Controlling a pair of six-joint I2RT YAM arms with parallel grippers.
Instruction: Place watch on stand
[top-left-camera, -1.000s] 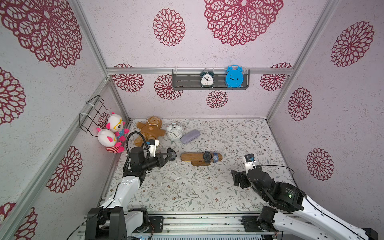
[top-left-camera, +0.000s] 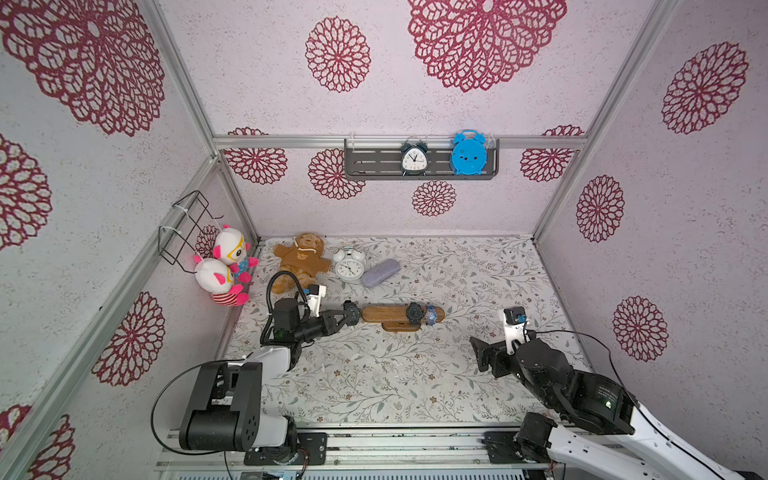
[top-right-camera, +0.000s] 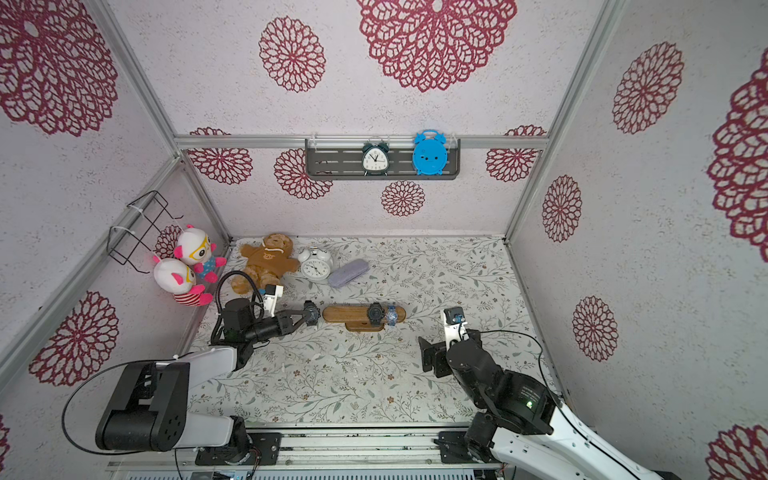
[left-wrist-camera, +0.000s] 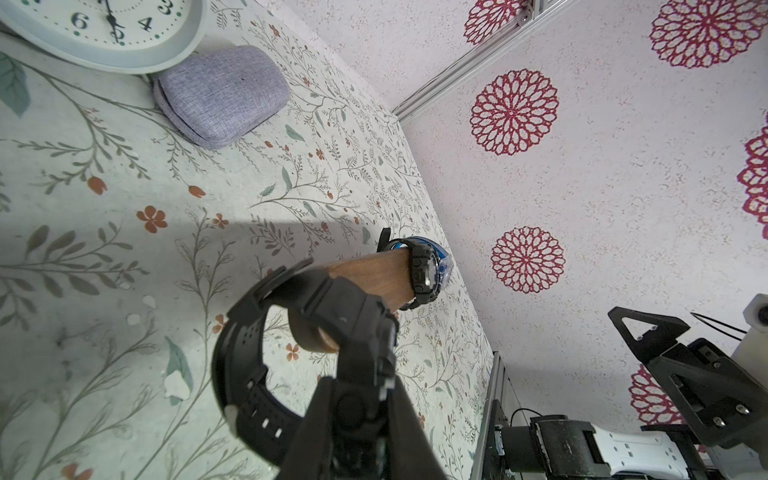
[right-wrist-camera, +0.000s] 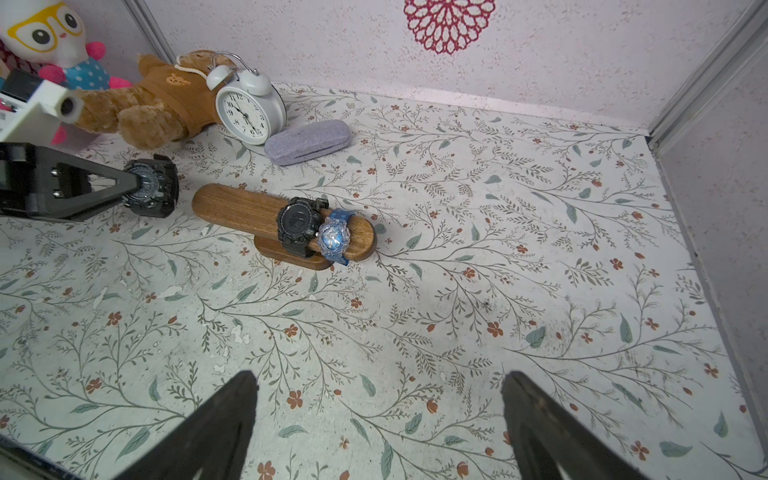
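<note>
A black watch (left-wrist-camera: 320, 312) with its strap closed in a loop is held up by my left gripper (top-left-camera: 345, 316), shut on it. In the left wrist view the loop's opening faces the left end of the wooden stand (top-left-camera: 381, 313); whether the end is inside the loop cannot be told there. From the right wrist view a small gap shows between the held watch and the stand (right-wrist-camera: 232, 206). Toward the stand's right end sit another black watch (right-wrist-camera: 300, 224) and a blue watch (right-wrist-camera: 334, 237). My right gripper stands open and empty, right of and nearer than the stand.
Behind the stand lie a grey case (top-left-camera: 381, 273), a white alarm clock (top-left-camera: 349, 264) and a brown teddy bear (top-left-camera: 304, 257). Two pink-and-white plush toys (top-left-camera: 224, 268) are at the left wall. Floor in front of the stand and to its right is clear.
My left gripper has carried the black watch rightward, closer to the stand's left end. The right arm has shifted slightly to the right. The stand and its two watches have stayed put.
</note>
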